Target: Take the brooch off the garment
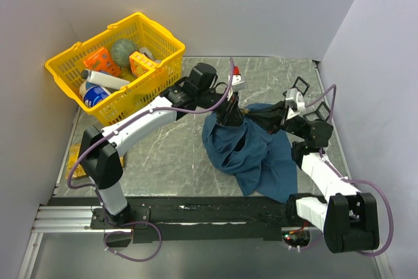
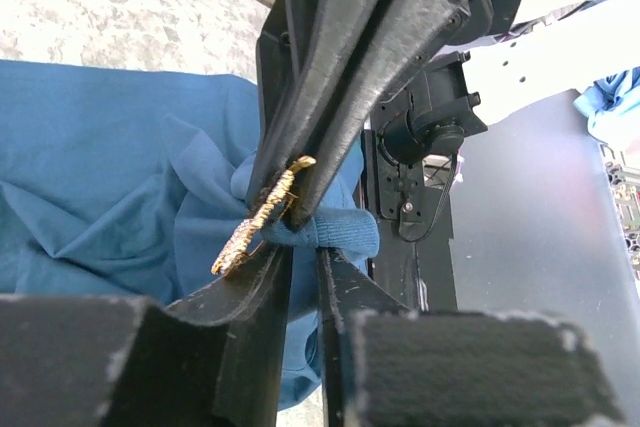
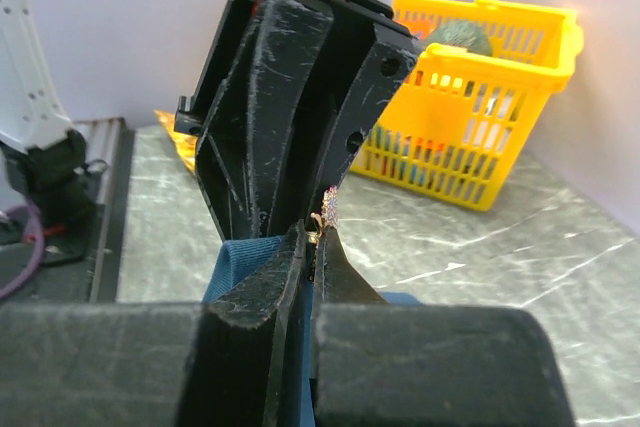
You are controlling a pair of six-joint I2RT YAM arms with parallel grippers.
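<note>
The blue garment (image 1: 264, 161) lies bunched on the table, its upper edge raised between my two grippers. My left gripper is shut on a fold of it; a band of blue cloth (image 2: 345, 231) shows at its tips. The gold brooch (image 2: 262, 219) stands out beside that fold, at the tips of my right gripper. The right fingers are nearly together, with a thin gold part between their tips. In the right wrist view the brooch (image 3: 329, 209) appears edge-on. Whether its pin still passes through the cloth is hidden.
A yellow basket (image 1: 166, 47) with several items stands at the back left. Black frames (image 1: 300, 85) lie at the right edge of the table. Grey tabletop (image 1: 173, 161) is clear left of the garment. Both arms are close together over the cloth.
</note>
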